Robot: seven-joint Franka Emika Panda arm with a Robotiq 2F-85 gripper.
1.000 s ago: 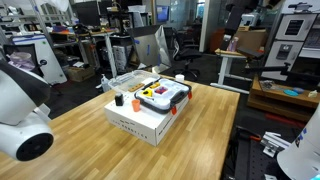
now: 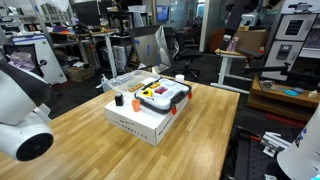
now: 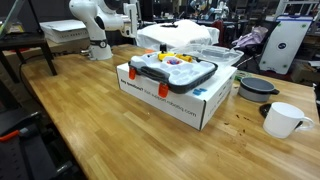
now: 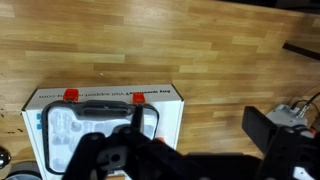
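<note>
In the wrist view my gripper is open, its two dark fingers wide apart with the white box's end and wooden tabletop visible between their tips. A white cardboard box point(image 3: 185, 107) stands on the table, bearing a shallow tray point(image 3: 177, 70) with a dark rim and red latches point(image 4: 138, 98). Yellow pieces point(image 2: 148, 93) and other small coloured items rest in or by the tray; their exact shapes are too small to tell. A black cup point(image 2: 119, 100) and an orange cup point(image 2: 136, 105) appear at the box's left end. The gripper's dark body hides part of the tray in the wrist view.
Beyond the box lies a clear plastic container point(image 3: 208, 54). A white mug point(image 3: 283, 120) and a grey lidded pot point(image 3: 257, 89) stand near it. Bare wooden table point(image 3: 120, 130) spreads in front of the box. Chairs and shelves fill the background.
</note>
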